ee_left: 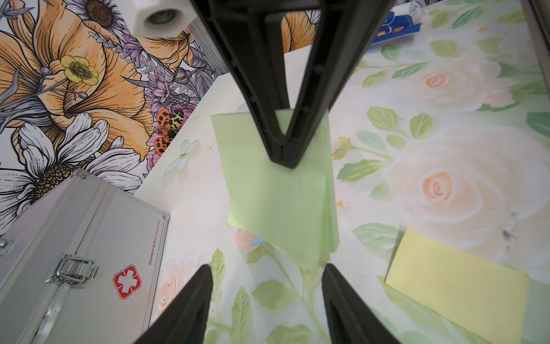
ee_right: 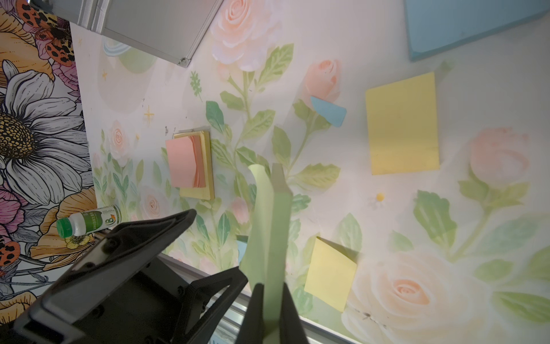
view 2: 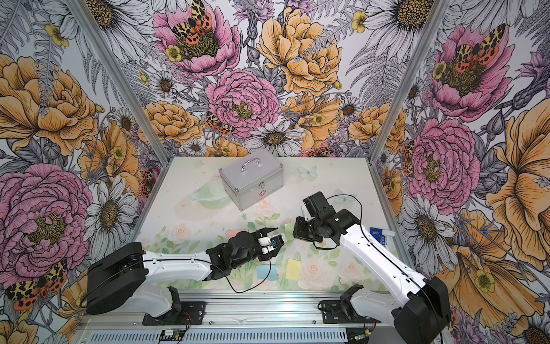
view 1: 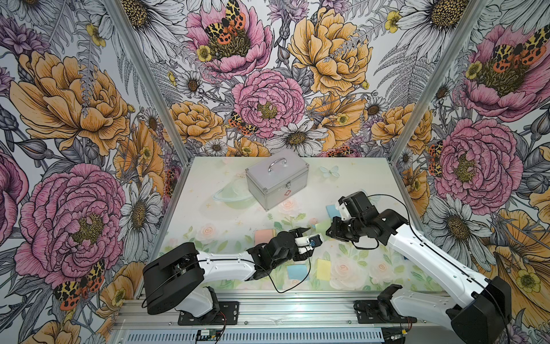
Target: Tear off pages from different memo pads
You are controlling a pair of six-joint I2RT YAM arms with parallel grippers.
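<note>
A light-green memo pad (ee_right: 278, 223) is held up above the table, my right gripper shut on it. One green sheet (ee_right: 259, 206) stands bent away from the pad's thicker block. In the left wrist view the pad (ee_left: 275, 189) hangs from the right fingers (ee_left: 283, 152), its lower edge slanted. My left gripper is open and empty, its fingertips below the pad and apart from it. On the table lie a blue pad (ee_right: 469, 25), a pink pad (ee_right: 183, 163) on a yellow one, and a yellow sheet (ee_right: 404, 126).
Another yellow piece (view 1: 323, 269) and a blue piece (view 1: 297, 271) lie near the front edge. A small blue scrap (ee_right: 329, 111) is on the table. The silver case (view 1: 278, 179) stands at the back; a blue packet (view 2: 378, 235) lies to the right.
</note>
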